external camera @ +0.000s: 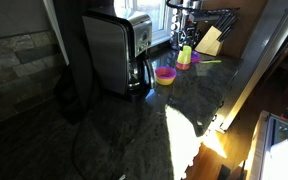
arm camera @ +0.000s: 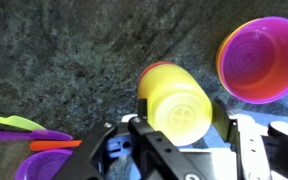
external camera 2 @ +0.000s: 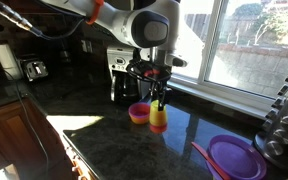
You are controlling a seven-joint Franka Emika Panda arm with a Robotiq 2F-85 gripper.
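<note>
In the wrist view a yellow cup (arm camera: 172,80) stands upside down, its round base toward the camera, and an orange-red edge shows beneath it. My gripper is shut on the yellow cup, with a finger at either side of its base. Exterior view 2 shows the yellow cup (external camera 2: 159,108) beneath my gripper (external camera 2: 158,97), with a red-orange part (external camera 2: 158,127) directly below. Whether that red part is a separate cup, and whether it touches the counter, I cannot tell.
Close beside the yellow cup is a pink and yellow bowl (external camera 2: 139,113). A purple plate (external camera 2: 231,153) with a red utensil lies to the right in exterior view 2. A coffee maker (external camera: 121,50) stands at the back; the dark counter (external camera: 134,130) in front of it is clear.
</note>
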